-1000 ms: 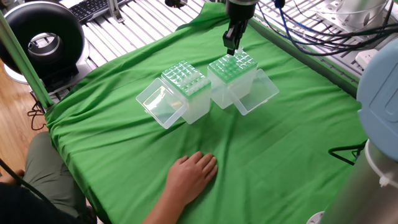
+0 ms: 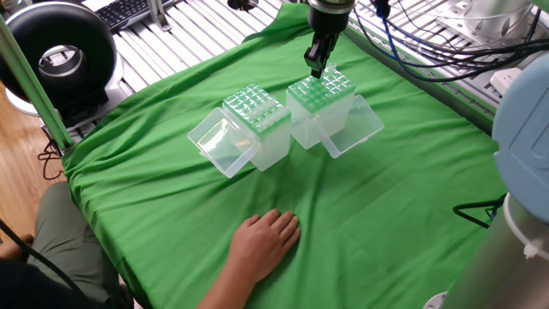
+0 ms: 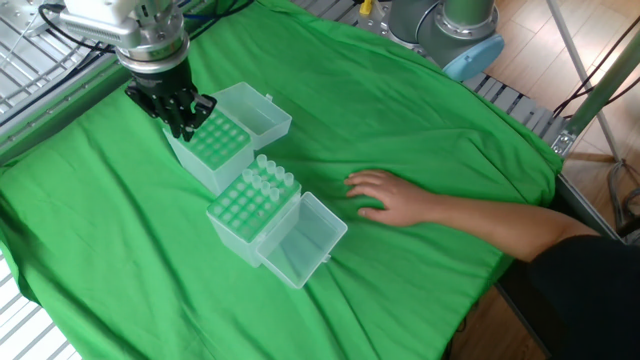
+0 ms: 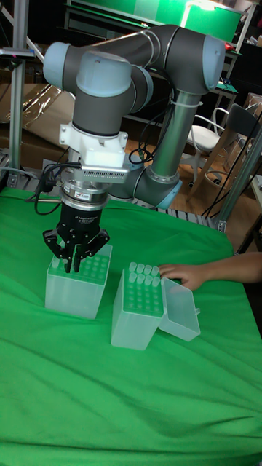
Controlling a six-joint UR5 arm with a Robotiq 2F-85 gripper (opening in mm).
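Note:
Two frosted boxes with green perforated tops stand side by side on the green cloth. My gripper [image 4: 73,266] points down over the box on its side [image 4: 73,295], its fingertips close above or at the green top. Those fingers stand near each other with a narrow gap at most; whether anything is between them is too small to tell. The other box [image 3: 240,225] holds several clear tubes [image 3: 268,178] in the rows along one side, with empty holes beside them. In the box below my gripper, many holes look empty in exterior view 2, and the fingers hide part of it.
Clear open lids, one [image 2: 225,142] at the left box and one [image 2: 353,129] at the right box, lean outward. A person's hand [image 2: 266,245] rests on the cloth in front of the boxes. The cloth's front right [image 2: 369,232] is free.
My gripper has shifted slightly to the left and down over the right-hand box of exterior view 1. The boxes, lids and hand have kept their places.

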